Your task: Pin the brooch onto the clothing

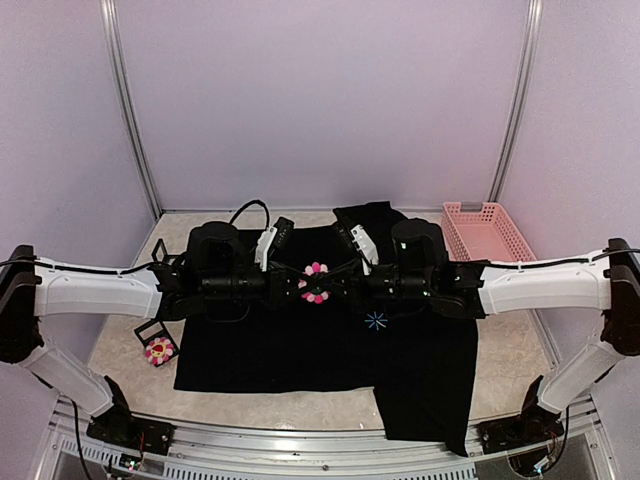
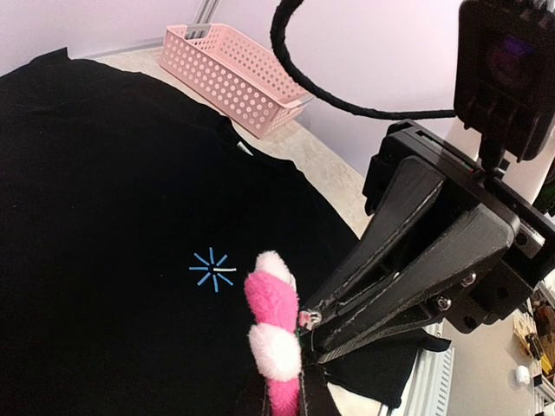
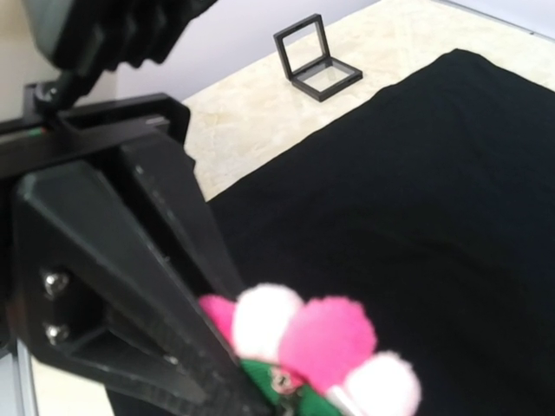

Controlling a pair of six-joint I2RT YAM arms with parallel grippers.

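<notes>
A pink and white flower brooch is held above the black shirt, edge-on in the left wrist view, where its petals rise in front. My left gripper is shut on it, its tips mostly hidden at the bottom of that view. From the other side my right gripper meets the brooch's back, its fingers slightly apart around the small metal clasp. The right wrist view shows the green backing beside a dark finger. A blue starburst mark lies on the shirt, below and right of the brooch.
At the back right stands a pink basket. Another flower brooch rests in a small frame at the left, and an open empty frame shows farther back. The shirt's front area is clear.
</notes>
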